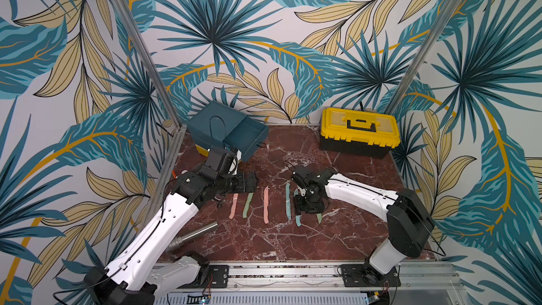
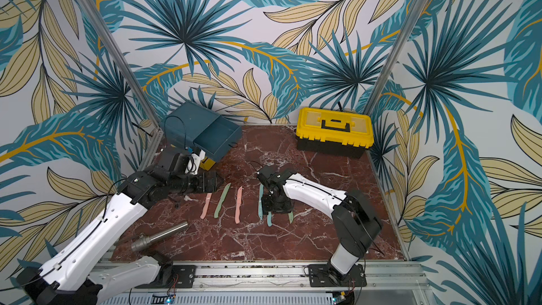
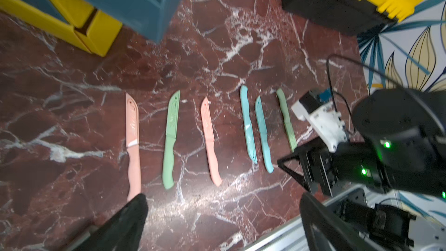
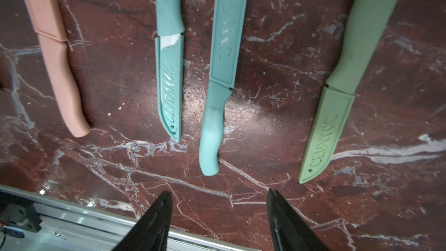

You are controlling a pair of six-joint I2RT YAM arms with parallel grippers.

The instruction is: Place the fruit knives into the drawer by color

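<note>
Six knives in sheaths lie in a row on the marble table: two pink [image 3: 132, 162] [image 3: 211, 158], two green [image 3: 169, 148] [image 3: 288, 125], two blue [image 3: 247, 134] [image 4: 211, 134]. My left gripper is open, empty, above the left knives. My right gripper hangs over the blue and right green knives, part open with nothing between its fingers. A blue drawer unit with yellow base [image 1: 254, 135] stands back left, its top drawer pulled out.
A yellow-lidded toolbox [image 1: 359, 127] stands back right. A steel cylinder [image 2: 161, 234] lies front left. The table's middle back is clear.
</note>
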